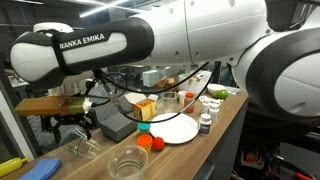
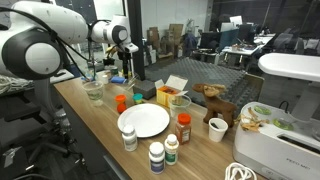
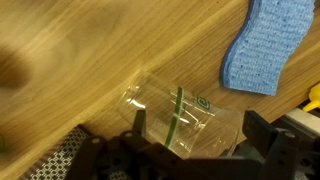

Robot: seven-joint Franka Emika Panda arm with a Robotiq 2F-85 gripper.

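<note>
A clear drinking glass [image 3: 190, 122] with a green stripe lies tilted on its side on the wooden table. My gripper stands open above it; in the wrist view one finger [image 3: 140, 122] appears near each end of the glass. Seen from exterior view 1, the same glass [image 1: 84, 148] is just below my gripper [image 1: 68, 131]. Nothing shows held between the fingers. Whether either finger touches the glass, I cannot tell.
Beside the glass lies a blue cloth [image 3: 268, 45]. A large clear container [image 1: 128, 162] stands nearby, with red and green small items close to it. Farther along are a white plate [image 2: 146, 120] and several bottles. A dark box [image 1: 115, 121] sits behind.
</note>
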